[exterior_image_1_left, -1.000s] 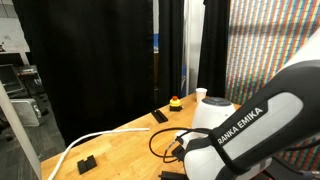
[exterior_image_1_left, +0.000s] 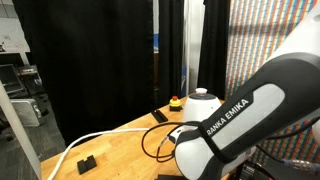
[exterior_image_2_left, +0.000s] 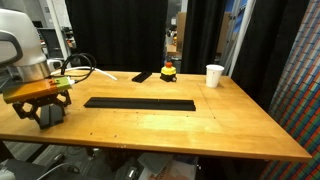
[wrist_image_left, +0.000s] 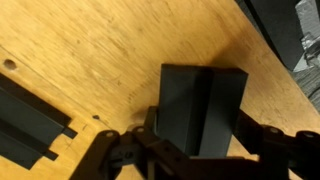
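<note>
A black block (wrist_image_left: 183, 100) with a dark seam down it sits between the fingers of my gripper in the wrist view. The fingers are shut on it, and wooden tabletop shows around its far end. In exterior view 2 the gripper (exterior_image_2_left: 45, 108) is low at the table's left end, with the black block (exterior_image_2_left: 52, 117) beneath the hand. Whether the block touches the table cannot be told. Exterior view 1 shows the white arm (exterior_image_1_left: 235, 120), but its gripper is hidden.
A long black strip (exterior_image_2_left: 140, 103) lies right of the gripper. Farther back are a flat black item (exterior_image_2_left: 142, 76), a yellow-and-red button (exterior_image_2_left: 168, 73) and a white cup (exterior_image_2_left: 214, 75). A small black piece (exterior_image_1_left: 87, 164) lies near the white cable (exterior_image_1_left: 95, 135). The table's right side is clear.
In exterior view 1 the arm's labelled link has shifted a little up and to the left. The things on the table look unmoved.
</note>
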